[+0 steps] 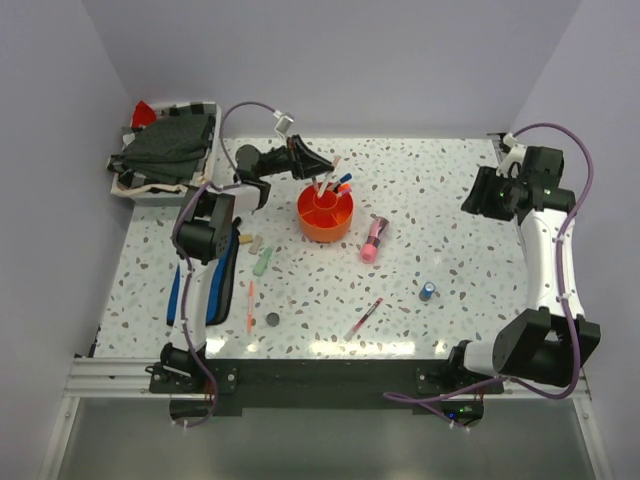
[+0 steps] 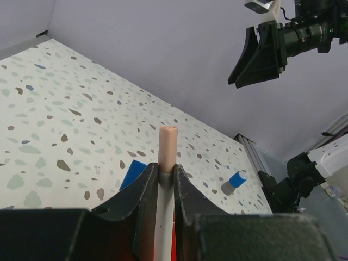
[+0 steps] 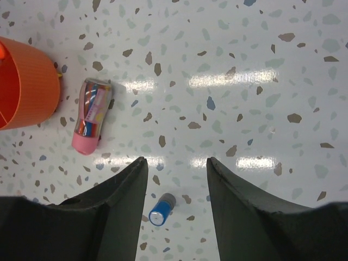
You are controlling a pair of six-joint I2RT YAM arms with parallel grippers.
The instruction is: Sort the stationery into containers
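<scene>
An orange pen holder (image 1: 325,225) with several pens stands mid-table; part of it shows in the right wrist view (image 3: 38,92). My left gripper (image 1: 318,166) is just over it, shut on a pale pen (image 2: 166,144) with a peach end, held upright. My right gripper is part open and empty, high over the right side. A pink cylindrical case (image 1: 374,240) lies beside the holder. A blue-capped cylinder (image 1: 427,291) stands at the right. A red-white pen (image 1: 364,318), a salmon stick (image 1: 251,307), a green item (image 1: 263,260) and a dark disc (image 1: 273,320) lie on the table.
A white bin (image 1: 165,198) with dark cloth is at the back left. A blue-and-black pouch (image 1: 225,290) lies at the left beside small beige blocks (image 1: 256,243). The back right of the table is clear.
</scene>
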